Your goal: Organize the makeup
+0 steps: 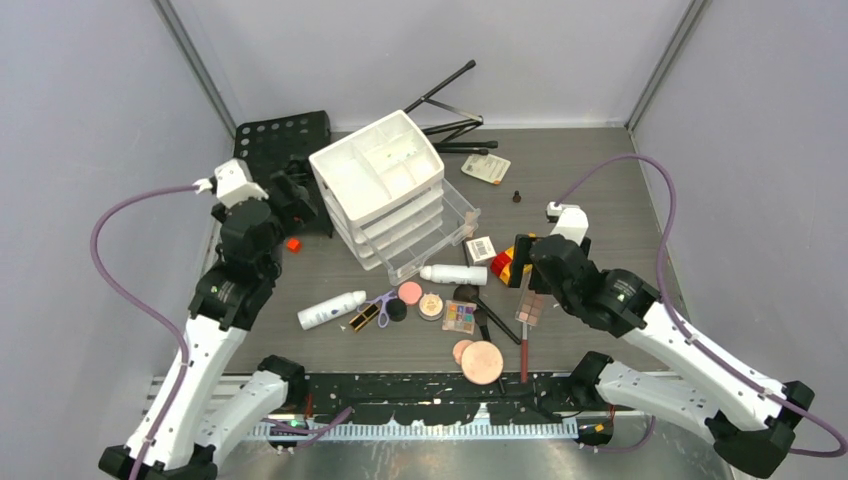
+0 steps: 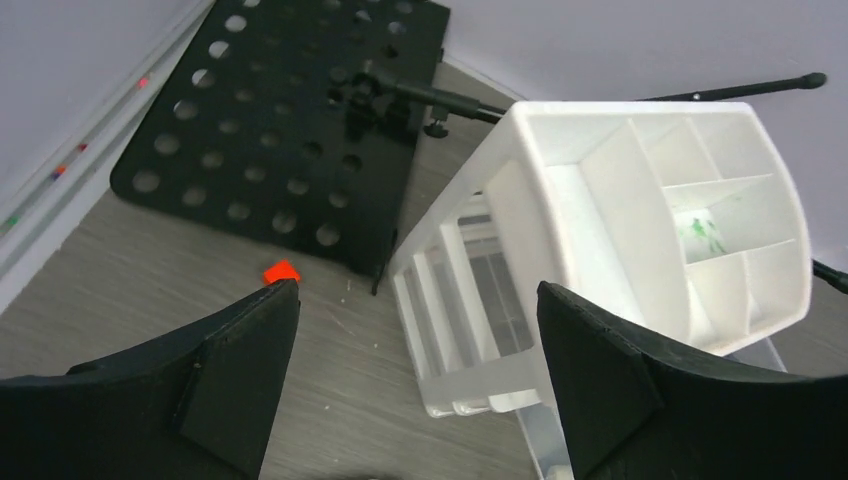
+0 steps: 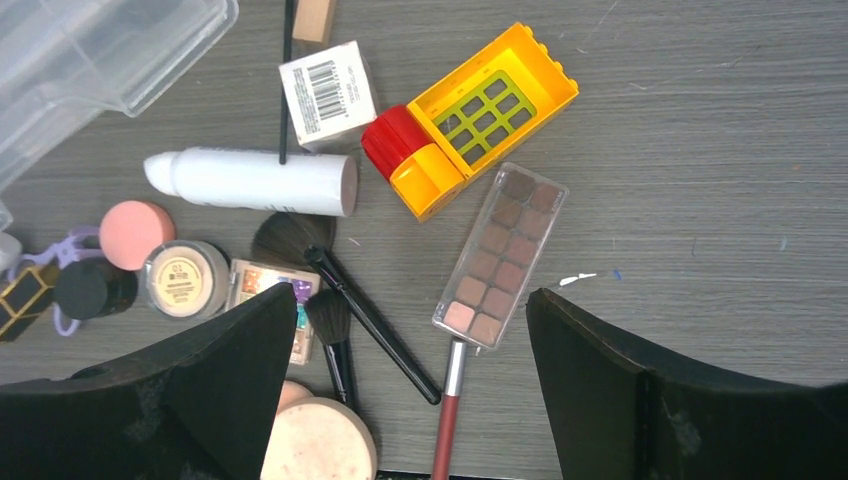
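Observation:
A white organizer [image 1: 375, 160] with a compartment top stands at centre back, a clear drawer [image 1: 445, 230] out at its front. My left gripper hangs open to its left, empty. Makeup lies scattered in front: a white bottle [image 1: 330, 308], a pink compact [image 1: 410, 292], a small palette [image 1: 459, 318], brushes [image 3: 370, 325] and a powder compact [image 3: 316, 443]. My right gripper is over the right-hand items, fingers apart with nothing between, above a long eyeshadow palette [image 3: 500, 255].
A yellow toy [image 3: 540, 80] and a small box [image 3: 325, 95] lie near the drawer. A black perforated stand [image 2: 260, 170] is at back left. The table's right side is mostly clear.

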